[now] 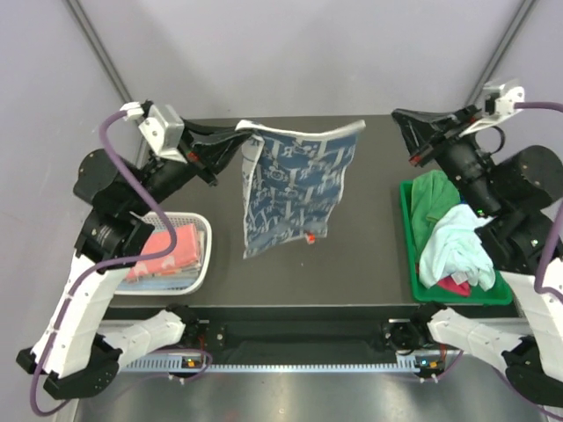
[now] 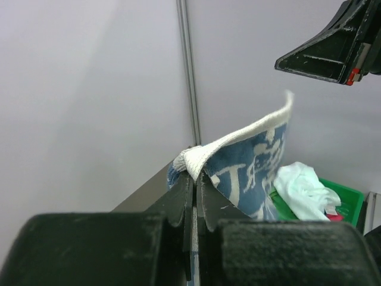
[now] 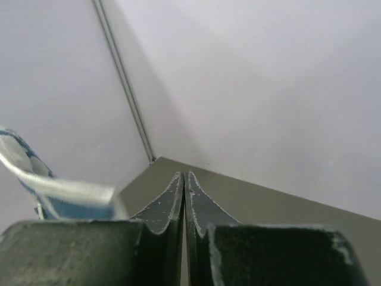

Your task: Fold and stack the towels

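Observation:
A blue patterned towel with a white hem hangs spread over the mat from my left gripper, which is shut on its top left corner; the left wrist view shows the hem gathered at the fingertips. My right gripper is shut with nothing between its fingers, right of the towel's free top corner and apart from it. The towel's edge shows at the lower left of the right wrist view.
A white basket with folded pink and blue towels stands at the front left. A green bin at the right holds green, pale and red cloths. The grey mat is clear around the hanging towel.

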